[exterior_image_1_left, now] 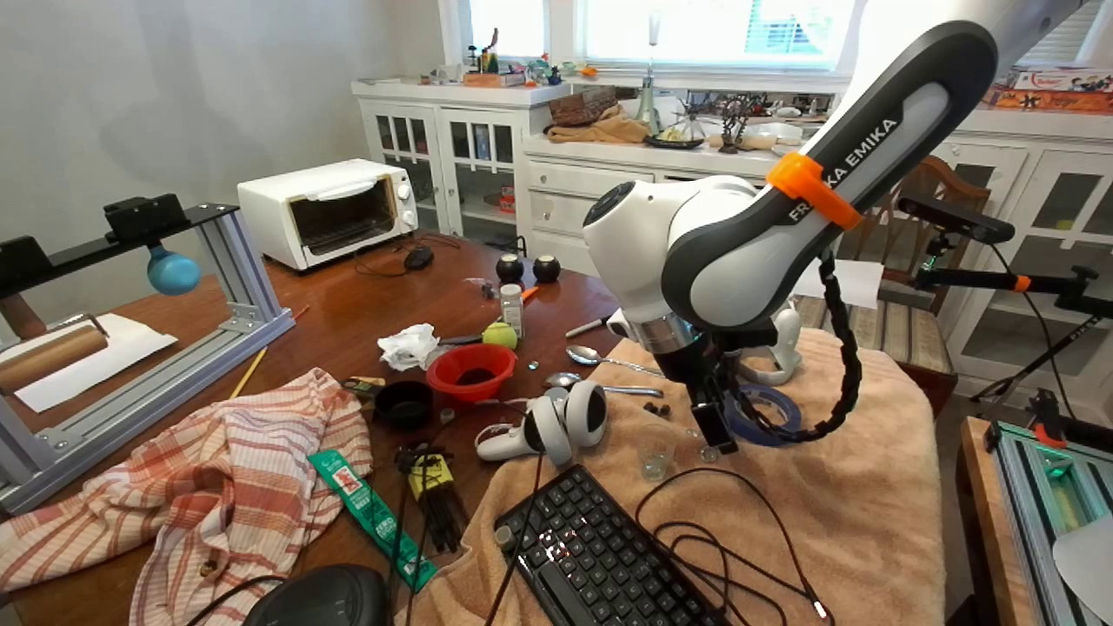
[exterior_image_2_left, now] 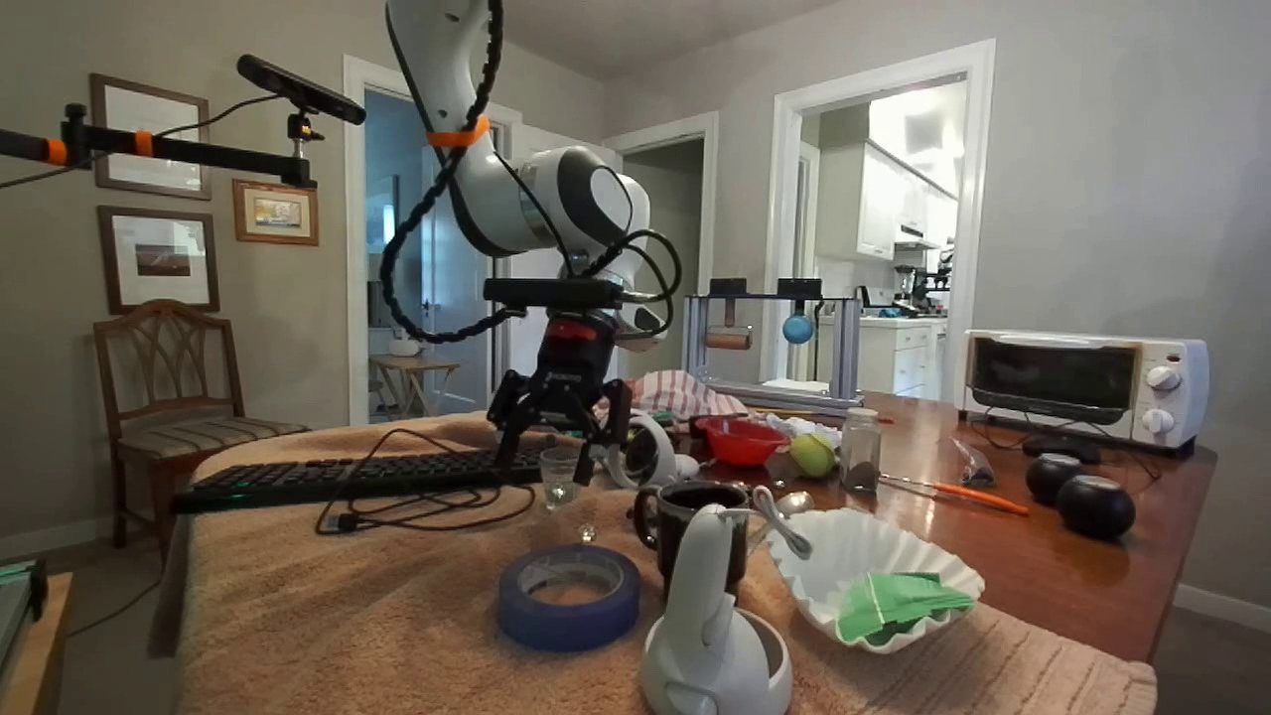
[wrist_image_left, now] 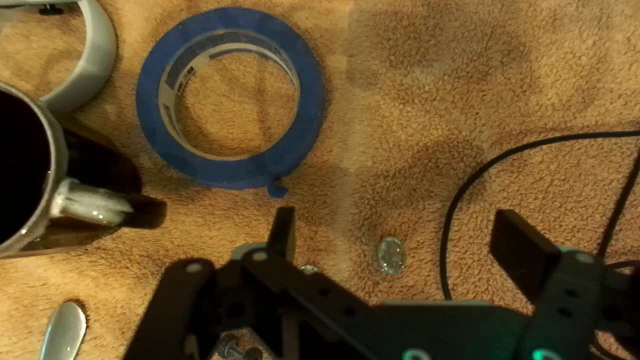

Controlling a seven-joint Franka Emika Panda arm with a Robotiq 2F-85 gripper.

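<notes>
My gripper hangs over the tan towel with its two fingers wide apart, and nothing shows held between them. Under the gap, a small clear glass bead (wrist_image_left: 391,255) lies on the cloth. A second clear piece (wrist_image_left: 309,269) is partly covered by the left finger. Ahead of the left finger in the wrist view is a roll of blue tape (wrist_image_left: 309,114), lying flat. The dark mug (wrist_image_left: 96,162) stands to its left. In exterior view 2, a small clear glass (exterior_image_2_left: 557,475) appears near the fingertips; whether it stands behind or between them I cannot tell.
A black cable (wrist_image_left: 459,195) loops across the towel near the right finger. The keyboard (exterior_image_1_left: 610,548), a white controller (exterior_image_1_left: 548,428) and a red bowl (exterior_image_1_left: 490,388) crowd the table. A white fluted bowl (exterior_image_2_left: 810,554) sits beside the mug. Bare towel lies at the right (exterior_image_1_left: 871,501).
</notes>
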